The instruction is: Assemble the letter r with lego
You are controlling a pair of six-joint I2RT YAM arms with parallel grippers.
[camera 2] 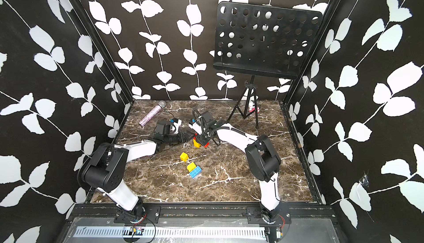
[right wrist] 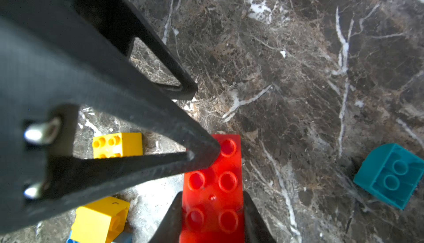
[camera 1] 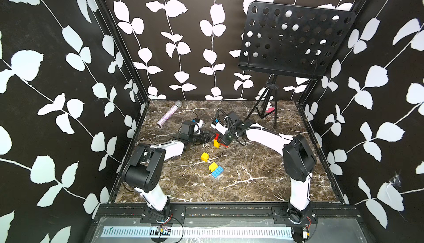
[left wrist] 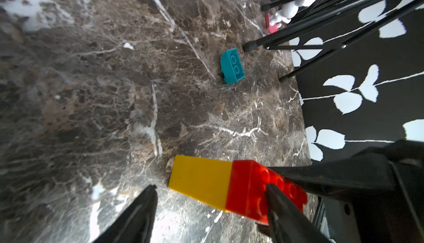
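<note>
A red brick is held in my right gripper (camera 1: 223, 139), which is shut on it, with a yellow brick (left wrist: 198, 176) joined at its end in the left wrist view. My left gripper (camera 1: 207, 137) is beside them, its fingers apart around the red and yellow pieces; whether it touches them is unclear. Loose yellow bricks (right wrist: 117, 145) and a light blue brick (camera 1: 217, 172) lie toward the front. A teal brick (left wrist: 231, 65) lies apart on the marble table.
A black music stand (camera 2: 265, 40) with tripod legs stands at the back right. A pink sparkly microphone (camera 1: 167, 115) lies at the back left. The front right of the table (camera 1: 282, 185) is clear.
</note>
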